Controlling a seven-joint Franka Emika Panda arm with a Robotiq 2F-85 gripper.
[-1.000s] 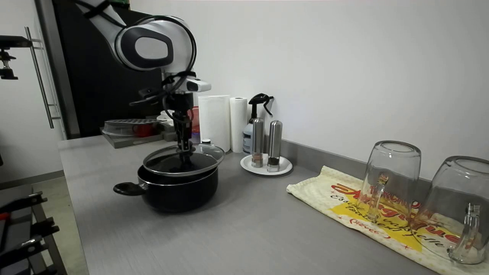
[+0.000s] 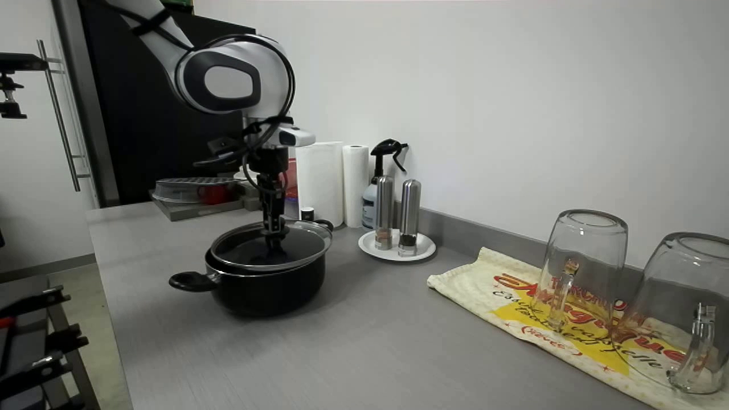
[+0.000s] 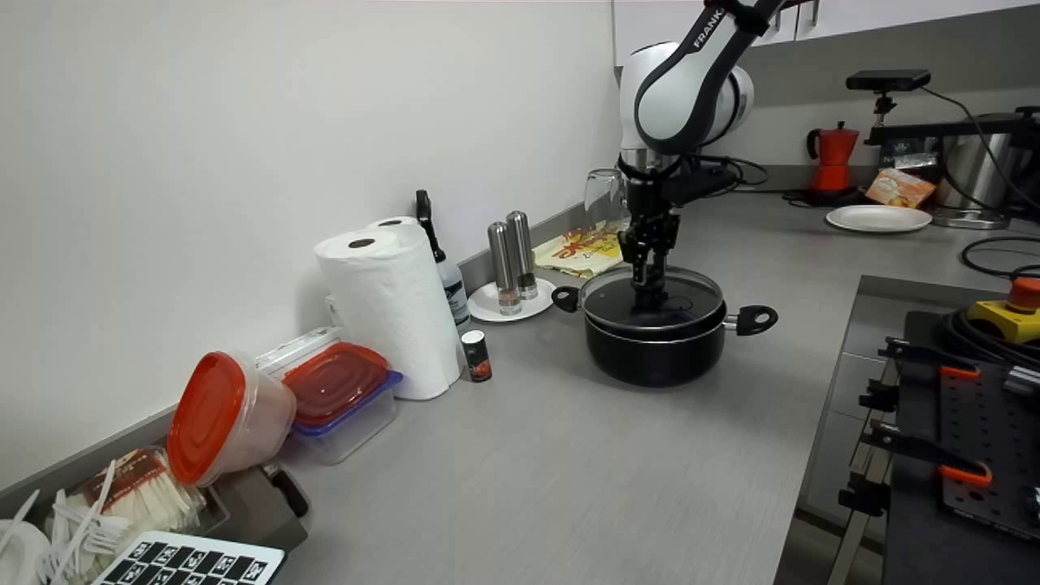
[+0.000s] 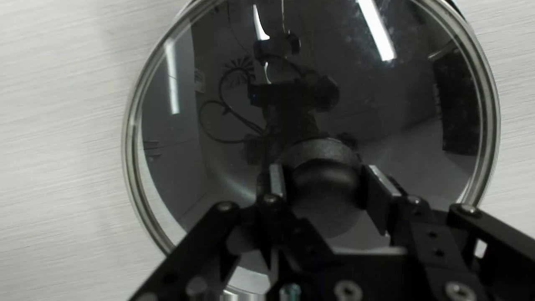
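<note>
A black pot (image 2: 267,294) with two handles stands on the grey counter. Over its opening is a round glass lid (image 2: 236,247) with a metal rim, slightly off centre in exterior view 1, with a thin dark gap between lid and pot at the left. My gripper (image 2: 275,239) points straight down and is shut on the lid's dark knob (image 4: 324,183), which sits between the two fingers in the wrist view. From the other side, the lid (image 3: 609,301) appears roughly level on the pot (image 3: 653,359). Whether its rim fully touches the pot all round, I cannot tell.
Behind the pot stand paper towel rolls (image 2: 319,181), a spray bottle (image 2: 369,201) and a white plate (image 2: 427,250) with two grinders. Upturned glass mugs (image 2: 581,273) rest on a cloth (image 2: 471,279) at the right. A small spice jar (image 3: 477,356) is near the rolls. The front counter is clear.
My gripper has come down a little with the lid, which now sits lower and slightly further left over the pot. The pot has not moved.
</note>
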